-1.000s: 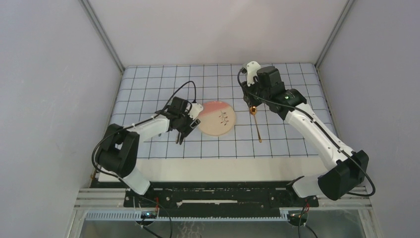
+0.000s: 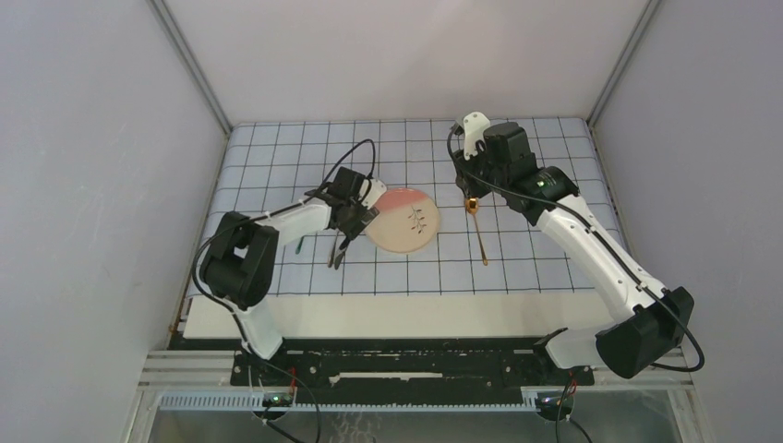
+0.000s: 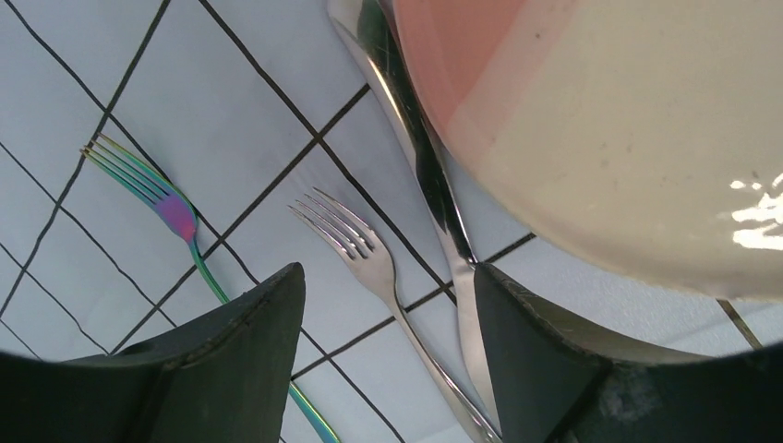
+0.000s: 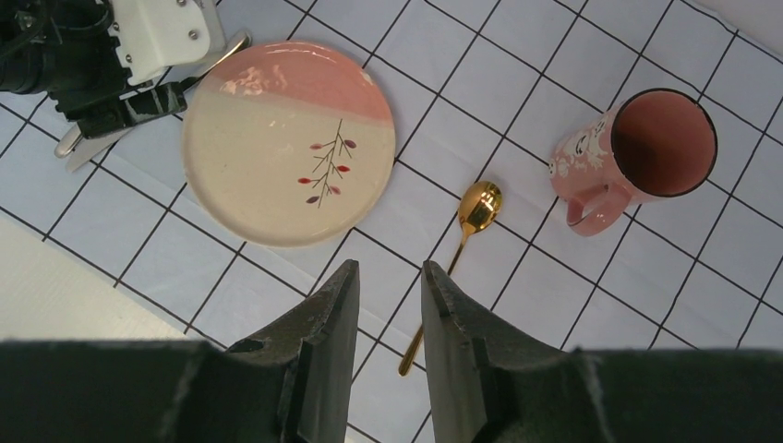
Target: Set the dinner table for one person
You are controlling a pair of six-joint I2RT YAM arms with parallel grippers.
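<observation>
A cream and pink plate [image 2: 402, 221] lies mid-table. Along its left edge runs a silver knife [image 3: 429, 175], with a silver fork [image 3: 374, 268] beside it. Farther left lies a rainbow-coloured fork [image 3: 175, 212]. My left gripper is open above the silver cutlery; its right fingertip overlaps the knife in view, and I cannot tell whether they touch. To the plate's right rests a gold spoon [image 4: 479, 207]. A pink mug [image 4: 591, 166] stands beyond the spoon. My right gripper hangs above the table, part open, nothing between its fingers.
The left arm's wrist [image 4: 111, 65] is over the plate's left rim. Bare cream table [image 2: 397, 314] runs along the front edge. Gridded cloth [image 2: 406, 272] is clear in front of the plate.
My left arm has moved slightly rightward and toward the back, uncovering more of the cutlery. My right arm shifted only a little. Plate and spoon stayed put.
</observation>
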